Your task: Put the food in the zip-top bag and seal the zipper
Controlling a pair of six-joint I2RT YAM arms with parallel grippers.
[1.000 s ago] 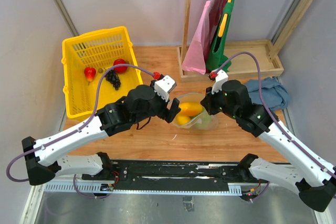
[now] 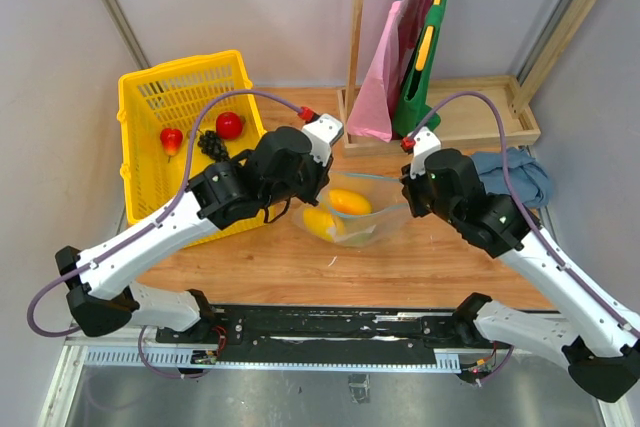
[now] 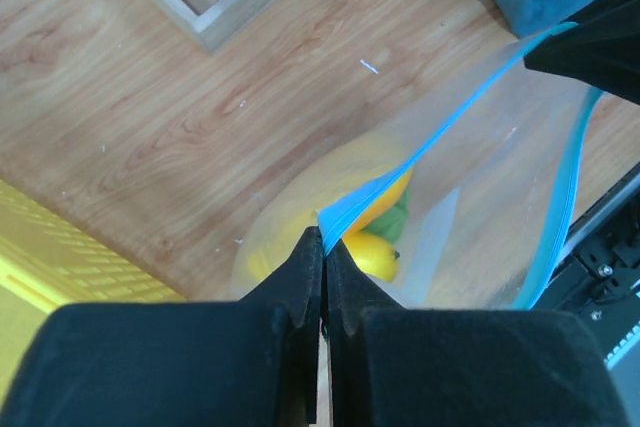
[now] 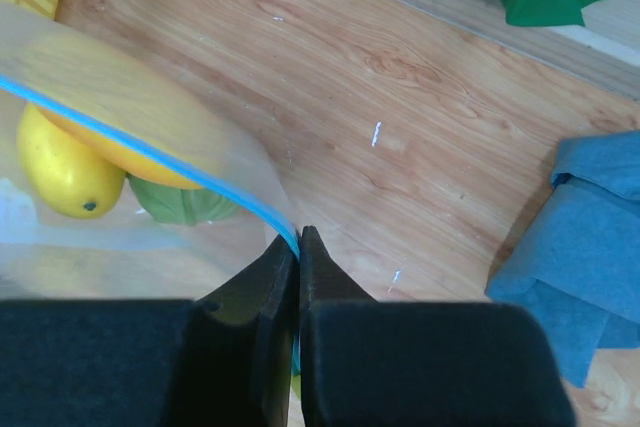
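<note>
The clear zip bag [image 2: 365, 237] with a blue zipper rim lies between my grippers, holding yellow food [image 2: 350, 202], like mangoes, and something green [image 4: 180, 202]. My left gripper is shut on one end of the blue rim. My right gripper is shut on the other end; the rim runs into its fingertips. The bag's mouth is stretched between the two, with its blue strips apart toward the middle in the left wrist view.
A yellow basket [image 2: 135, 147] with apple, pepper and grapes stands at the left. A wooden tray [image 2: 480, 122] with hanging pink and green bags is at the back. A blue cloth [image 4: 570, 247] lies at the right.
My left gripper has shut on the bag rim and moved up-left slightly. My right gripper has moved slightly right, and the bag is stretched wider between them.
</note>
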